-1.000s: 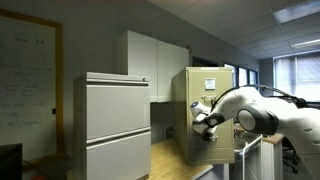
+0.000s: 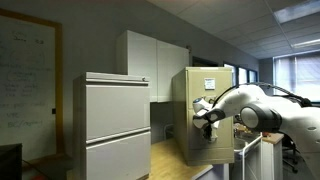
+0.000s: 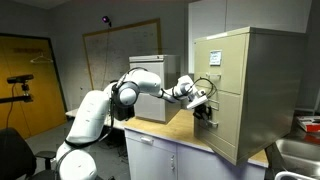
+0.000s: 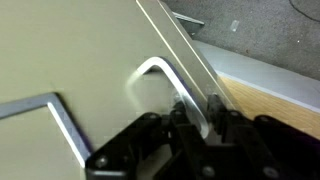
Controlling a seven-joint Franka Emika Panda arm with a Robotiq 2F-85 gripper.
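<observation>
A beige filing cabinet (image 3: 233, 60) with drawer fronts and metal handles stands on the wooden counter. My gripper (image 3: 203, 108) is at its drawer side, around the middle of its height. In the wrist view a silver bent handle (image 4: 160, 64) runs down between the dark fingers, and my gripper is shut on it. A second handle (image 4: 68, 130) shows at the left, clear of the fingers. The fingertips' far side is hidden. From the first exterior view, the arm comes in from the right, in front of the cabinet (image 2: 212, 82).
A grey two-drawer cabinet (image 2: 112, 110) stands to the left, with white wall cupboards (image 2: 152, 65) behind. Bare wooden counter (image 3: 180, 124) lies between the two cabinets. A sink (image 3: 298, 158) is at the far right in the second exterior view.
The wrist end of my arm has shifted slightly in front of the cabinet. The cabinet shows no clear movement.
</observation>
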